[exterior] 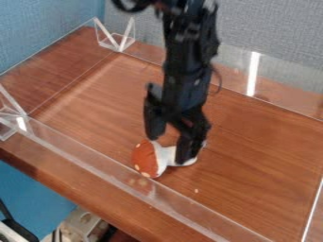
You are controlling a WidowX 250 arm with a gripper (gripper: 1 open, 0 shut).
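Observation:
A mushroom-like object (146,160) with an orange, white-spotted cap and a white stem lies on its side on the wooden table near the front middle. My black gripper (172,137) is down over it, its two fingers open above the object, partly hiding it. Whether the fingers touch the stem is unclear.
The wooden tabletop (252,151) is clear around the object. Clear plastic walls edge it, one along the front just below the object, others at the right and back. Clear plastic corner brackets (115,38) stand at the back left and left side.

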